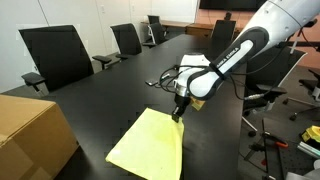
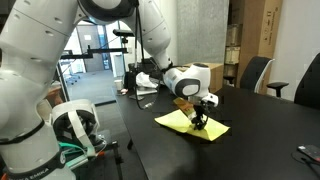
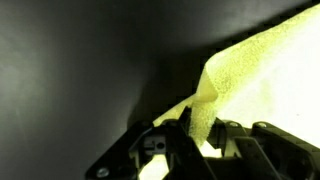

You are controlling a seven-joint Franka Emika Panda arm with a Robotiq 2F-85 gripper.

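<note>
A yellow cloth lies on the dark table, with one corner drawn up to my gripper. In the wrist view, a bunched fold of the cloth runs down between the fingertips, so my gripper is shut on the cloth. From the other side, the cloth spreads flat on both sides of the gripper, which stays low over the table. The arm hides part of the cloth there.
A cardboard box stands on the table's left. Black chairs line the far edge. Small dark items lie behind the arm. The table is bare between arm base and cloth.
</note>
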